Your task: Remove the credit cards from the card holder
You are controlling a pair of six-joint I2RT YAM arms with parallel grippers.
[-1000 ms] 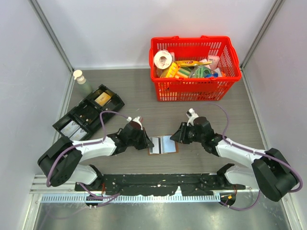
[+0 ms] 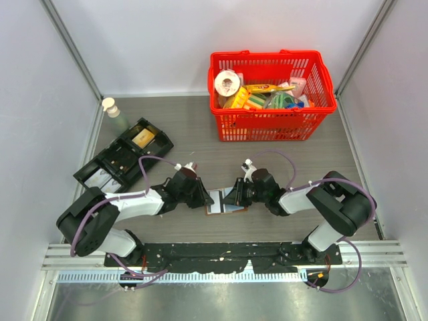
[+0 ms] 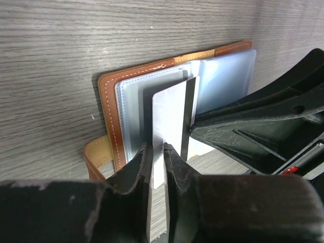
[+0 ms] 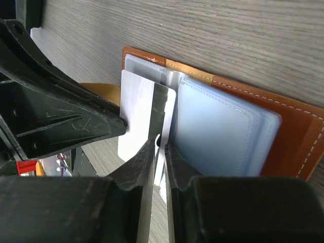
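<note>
The brown leather card holder (image 3: 110,109) lies open on the table, with clear sleeves (image 4: 212,126) and a white card with a dark stripe (image 3: 172,111) in it. My left gripper is shut at the card's edge; whether the card's edge is between its fingers I cannot tell. My right gripper has its fingers close together at the same card's edge from the other side, their gap hard to see. In the top view both grippers meet over the holder from left and right.
A red basket (image 2: 274,127) full of goods stands at the back right. A black tray (image 2: 124,160) and a pump bottle (image 2: 115,117) are on the left. The table between them is clear.
My right gripper has moved leftward onto the card holder beside my left gripper, which has barely moved.
</note>
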